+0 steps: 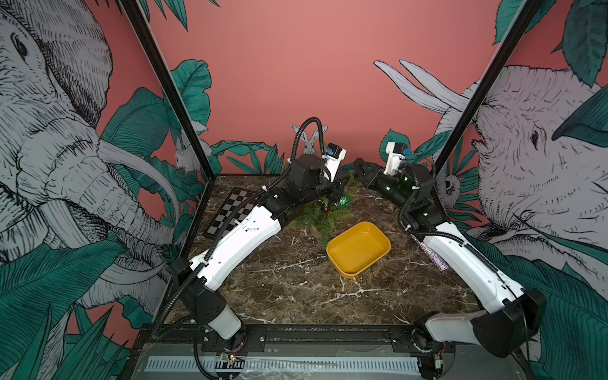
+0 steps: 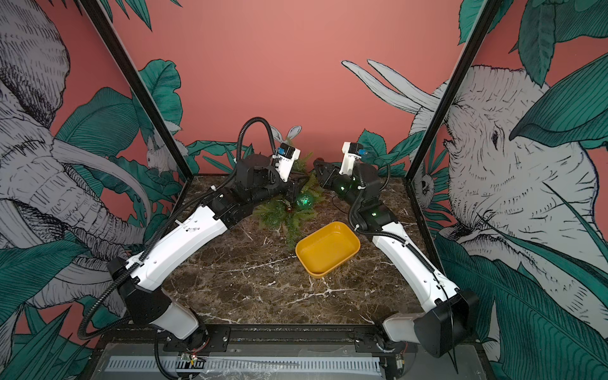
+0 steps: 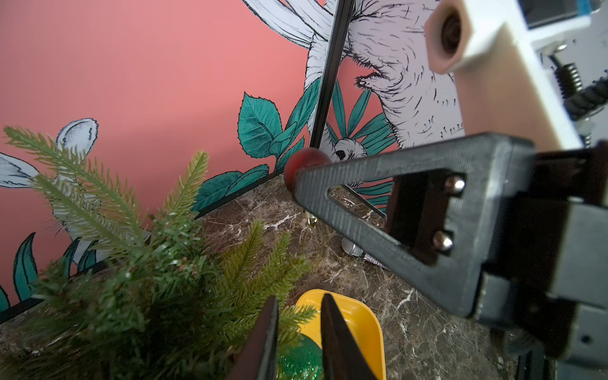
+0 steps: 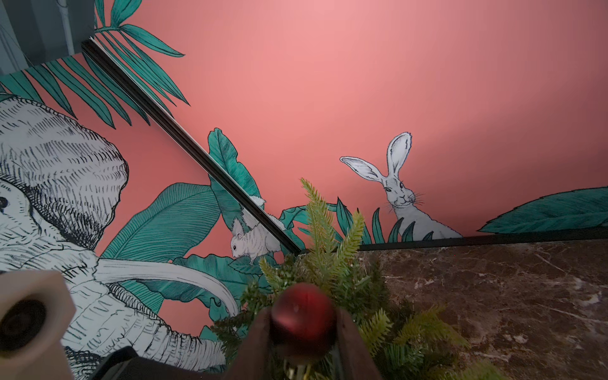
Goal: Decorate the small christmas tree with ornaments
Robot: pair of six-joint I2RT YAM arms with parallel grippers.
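The small green tree [image 3: 152, 297] stands at the back middle of the table, partly hidden by my left arm in both top views. A glittery green ball [image 2: 305, 201] sits among its branches, with a small red ornament [image 1: 325, 205] beside it. My left gripper is at the tree, its fingers parted; the green ball shows low behind the gap. At the tree's right, my right gripper is shut on a shiny red ball [image 4: 303, 319]. That red ball is raised above the table, with the tree's tip behind it in the right wrist view.
A yellow tray [image 1: 359, 250], empty as far as shows, stands in front of the tree. A checkered board [image 1: 231, 212] lies at the left, partly under my left arm. A microphone with a sparkly handle [image 1: 433, 254] lies at the right. The front of the table is clear.
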